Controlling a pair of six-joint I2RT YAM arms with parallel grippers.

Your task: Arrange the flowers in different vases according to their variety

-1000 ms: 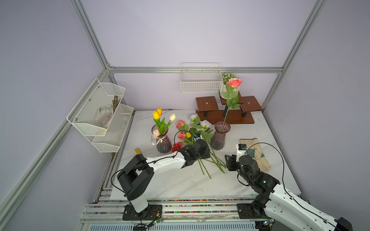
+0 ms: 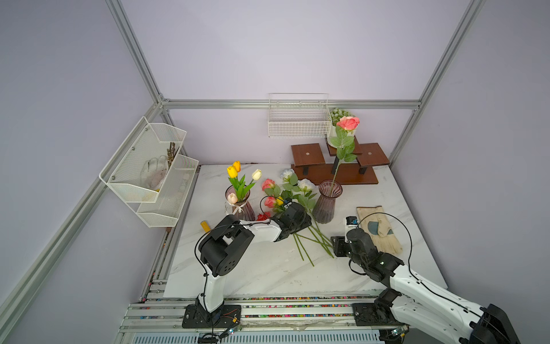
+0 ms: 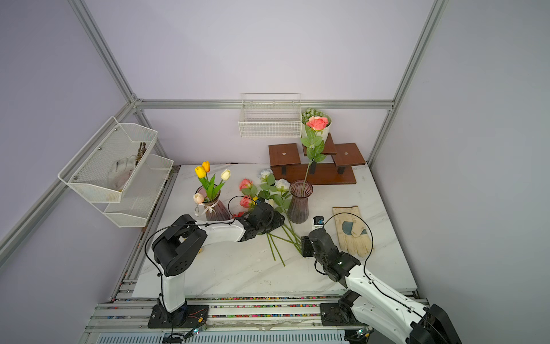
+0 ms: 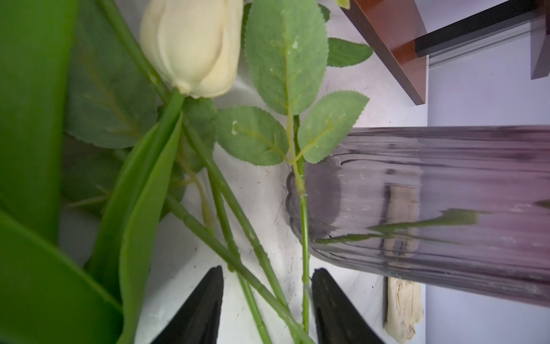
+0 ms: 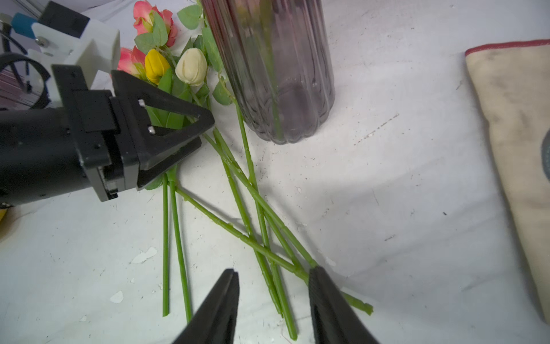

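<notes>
A tulip vase (image 2: 243, 209) with yellow and pale tulips stands left; another vase (image 2: 325, 206) holds one pink rose (image 2: 347, 123). Loose roses (image 2: 268, 184), a white tulip (image 4: 189, 46) and a yellow tulip (image 5: 155, 67) lie between them, stems crossed towards the front. My left gripper hangs open over the stems beside the rose vase, partly hiding flowers in the top views. My right gripper is open above the lower stem ends, nothing visibly held.
Wooden risers (image 2: 307, 153) with a potted plant stand at the back. Gloves (image 2: 378, 229) lie at the right. Wire baskets (image 2: 298, 120) hang on the back and left walls. The front left table is fairly clear.
My left arm has shifted, its elbow higher and further right, the gripper still over the flowers. My right gripper has moved slightly left.
</notes>
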